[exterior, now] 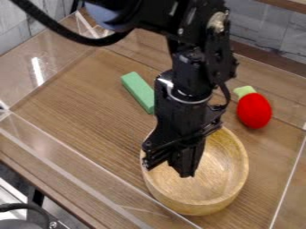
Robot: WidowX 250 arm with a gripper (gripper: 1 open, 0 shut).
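Note:
The black gripper (170, 157) hangs over the left part of a shallow wooden bowl (213, 190), its fingers pointing down at the bowl. Whether anything is between the fingertips is hard to tell. Right of the arm lies a red tomato-like object (253, 111) with a pale green piece beside it. A green block (138, 92) lies left of the arm.
The wooden table (72, 107) has free room to the left. A pale wall and rail edge run along the left, and the table continues to the right of the bowl.

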